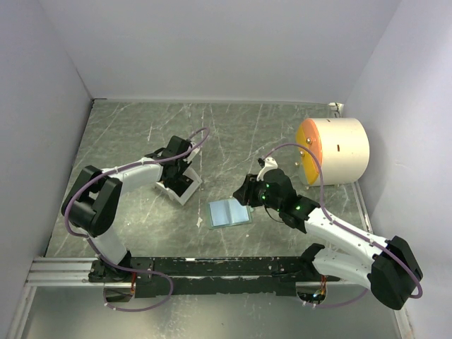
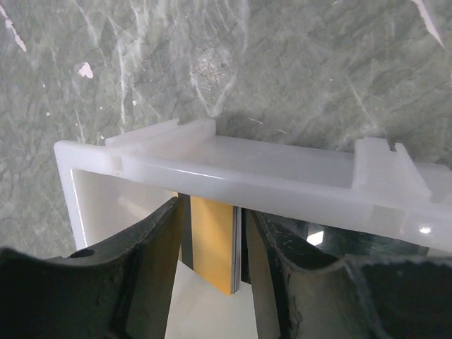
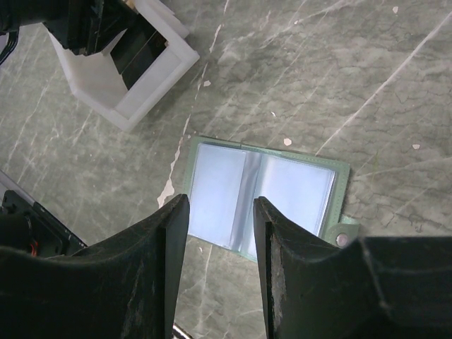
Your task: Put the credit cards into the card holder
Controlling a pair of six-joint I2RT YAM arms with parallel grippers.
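Observation:
A white plastic box (image 1: pixel 189 195) holds cards: an orange one (image 2: pixel 212 244) and dark ones (image 2: pixel 337 240). My left gripper reaches into the box, fingers either side of the orange card's near edge; whether they touch it is unclear. The card holder, a flat green-edged piece with two pale blue pockets (image 1: pixel 219 212) (image 3: pixel 291 189), lies right of the box. My right gripper hovers over the holder, fingers apart with nothing between them.
A white cylinder with an orange end (image 1: pixel 337 148) stands at the back right. The back middle of the marble table (image 1: pixel 240 134) is clear.

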